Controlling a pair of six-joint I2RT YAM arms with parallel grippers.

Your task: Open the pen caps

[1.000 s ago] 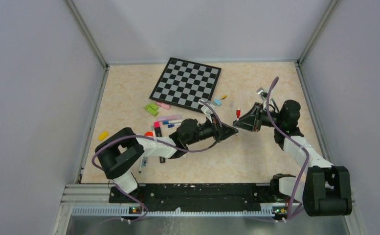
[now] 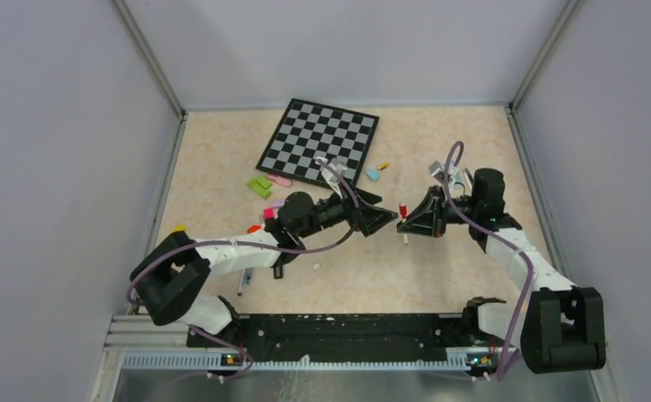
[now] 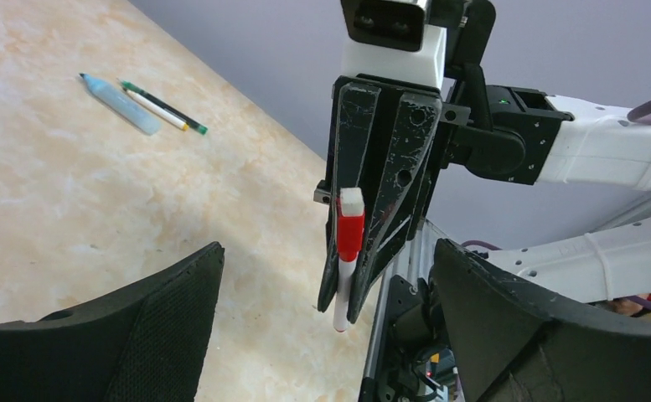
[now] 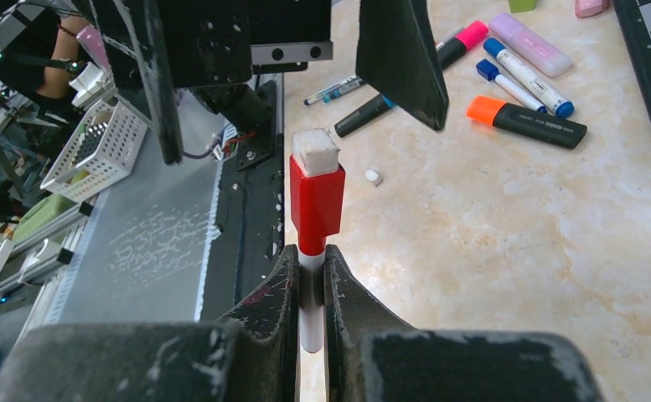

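My right gripper [image 2: 403,224] is shut on a slim white pen [image 4: 311,322], held upright. Its red cap [image 4: 317,201] sits above the fingertips, topped by a white block, and the white body shows between and below the fingers. The same pen [image 3: 349,234] appears between my left gripper's spread fingers in the left wrist view, farther off. My left gripper [image 2: 386,207] stands open just to the left of the pen, with a gap showing in the top view. Nothing is held in it.
Left on the table lie several markers, among them an orange-capped highlighter [image 4: 527,121] and a blue-capped marker [image 4: 529,75]. A checkered board [image 2: 317,142] is at the back. Thin pens [image 3: 162,109] and a blue marker [image 3: 121,102] lie at the right. The front middle is mostly clear.
My right gripper has shifted a little left and toward the front, still carrying the pen.
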